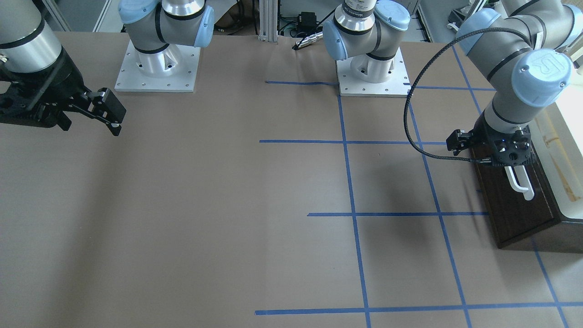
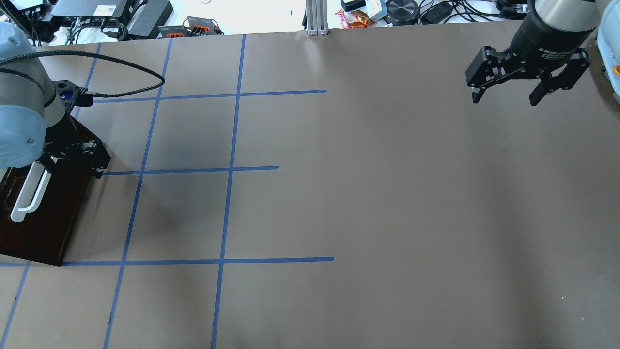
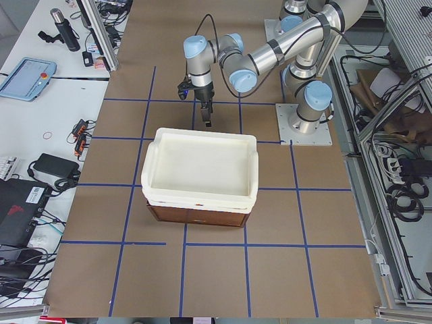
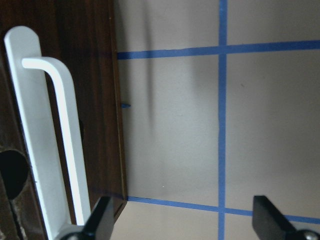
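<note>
My gripper (image 1: 464,143) is at the near face of a dark wooden drawer box (image 1: 513,213) with a white handle (image 1: 519,183), at right in the front view. In the top view the gripper (image 2: 72,166) hangs over the box by the handle (image 2: 32,192). The wrist view shows the handle (image 4: 70,130) at left and both fingertips at the lower corners, wide apart with nothing visible between them but floor and box edge. A white tray (image 3: 199,169) tops the box in the left view.
The taped grid floor (image 2: 378,203) is mostly clear. Other arms stand around it, one with a black gripper (image 2: 523,75) at top right in the top view.
</note>
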